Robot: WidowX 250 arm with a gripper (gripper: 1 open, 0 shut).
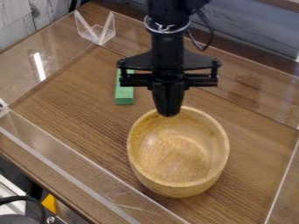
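The black gripper [167, 103] hangs over the rear part of a round yellow bowl [176, 162], its body filling the upper middle of the view; nothing shows between its fingertips, and it is shut. The bowl looks empty. A green block [124, 94] lies on the wooden table [65, 118] just left of the gripper, behind the bowl, partly hidden by the gripper's body.
A clear plastic object [96, 28] stands at the back left. A small yellow piece [49, 201] is at the lower left edge beside a black cable. The table is clear left and right of the bowl, with raised edges around.
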